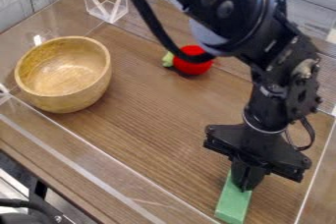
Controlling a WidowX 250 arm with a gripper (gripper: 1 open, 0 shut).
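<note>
My black gripper (247,171) is low at the right of the table, shut, directly over a long green object (233,203) that lies flat near the front right. The fingertips are at the upper end of that object; whether anything thin is between them is hard to tell.
A wooden bowl (59,76) sits at the left. A red object (192,63) with a small green piece lies at the back middle, behind the arm. A small clear plastic stand is at the back left. The wooden table is clear in the middle and front left.
</note>
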